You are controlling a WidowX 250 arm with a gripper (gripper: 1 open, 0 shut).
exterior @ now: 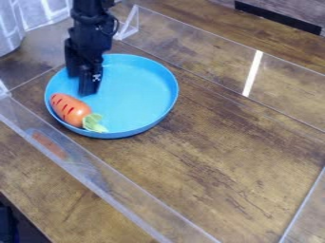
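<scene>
A blue round plate (133, 100) sits on the wooden table in the upper left of the camera view. An orange toy carrot (72, 111) with a pale green top lies at its left front. My black gripper (86, 68) hangs over the plate's back left, above and behind the carrot; its dark fingers blend together, so their state is unclear.
Clear plastic strips or edges cross the wooden table (222, 166) around the plate, and a grey-and-white patterned cloth is at the top left. The right and front of the table are clear.
</scene>
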